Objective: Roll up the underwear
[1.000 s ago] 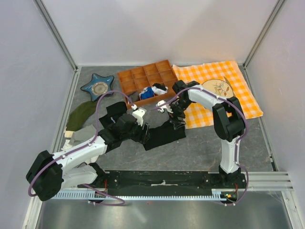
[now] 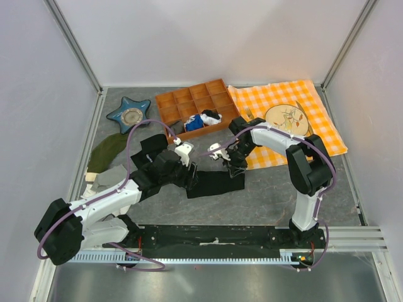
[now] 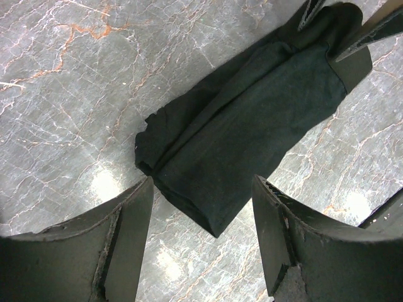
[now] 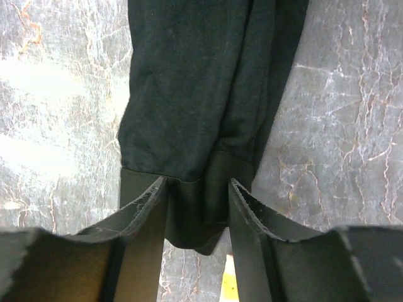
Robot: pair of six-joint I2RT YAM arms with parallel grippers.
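Note:
Dark green-black underwear (image 2: 214,184) lies on the grey marbled table between both arms, narrowed into a long strip with a lengthwise fold along it. At its left end my left gripper (image 2: 191,179) hovers; in the left wrist view its fingers (image 3: 129,226) are wide apart, with the cloth beneath and nothing gripped. My right gripper is over the waistband end, its fingers (image 4: 143,229) parted on either side of the bunched band. The left wrist view also shows the right gripper's fingertips (image 3: 370,33) at that end. Contact with the band is unclear.
Behind is a brown divided box (image 2: 195,100) with several folded garments in its front compartments. A blue star-shaped dish (image 2: 116,116) and a pile of clothes (image 2: 108,151) are at the left. An orange checked cloth (image 2: 271,160) covers the back right. Table in front is bare.
My right gripper has come toward the front. The underwear's far edge has flattened from a raised bulge into a straighter line, and its left end has shifted slightly left. The left arm looks still.

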